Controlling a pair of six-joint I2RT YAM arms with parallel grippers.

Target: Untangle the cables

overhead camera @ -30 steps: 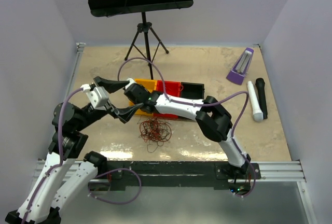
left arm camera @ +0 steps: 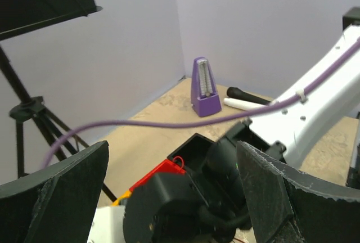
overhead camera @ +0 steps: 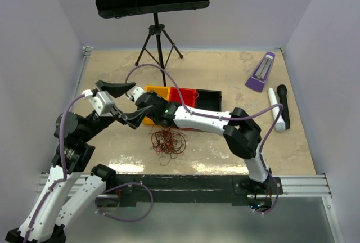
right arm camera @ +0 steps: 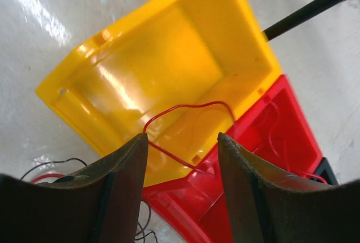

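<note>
A tangle of red and dark cables [overhead camera: 167,142] lies on the table in front of the bins. In the right wrist view, a red cable [right arm camera: 207,104] loops over the edge where the yellow bin [right arm camera: 163,57] meets the red bin [right arm camera: 185,215]. My right gripper is open above that edge; the loop shows between its fingertips, but whether it touches them I cannot tell. From above, the right fingers are hidden under their own wrist. My left gripper stands open on the left, its fingers around the space beside the right wrist, holding no cable.
The black bin [overhead camera: 208,100] stands right of the red one. Behind the bins is a music stand [overhead camera: 156,29]. A purple metronome [overhead camera: 260,72], a white microphone [overhead camera: 276,109] and a black one [overhead camera: 284,106] lie at the right. My two wrists are very close together.
The right arm's wrist has moved up and slightly toward the front, now overlapping the left gripper's fingers in the top view. My left gripper has moved slightly left.
</note>
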